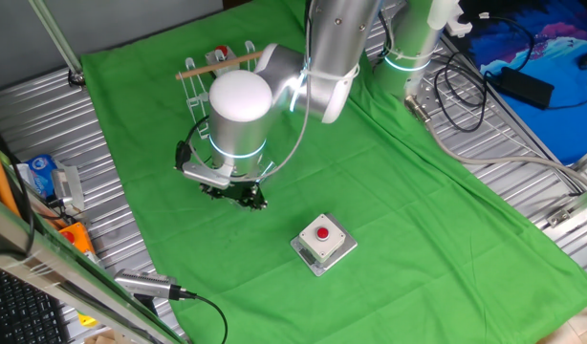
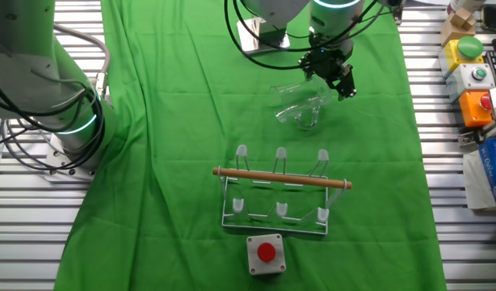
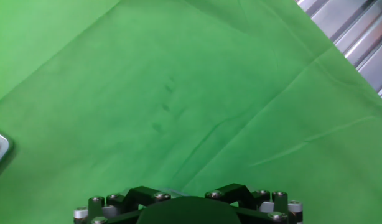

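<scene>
In exterior view 2, a clear glass mug (image 2: pixel 300 103) lies tilted or on its side right by my gripper (image 2: pixel 329 73), its handle toward the rack. The arm hides most of the mug in exterior view 1, where my gripper (image 1: pixel 238 195) points down over the green cloth. Its black linkages show at the bottom of the wrist view, but the fingertips are out of sight there. Whether the fingers are closed on the mug cannot be made out. A white wire cup rack (image 2: pixel 276 228) with a wooden bar (image 2: pixel 282 177) stands empty.
A red button box (image 2: pixel 266 255) sits beside the rack. Another red button box (image 1: pixel 322 239), on a metal plate, stands apart on the cloth (image 1: pixel 418 248). Coloured button boxes (image 2: pixel 469 81) line the table's edge. Open cloth lies between the rack and the plate.
</scene>
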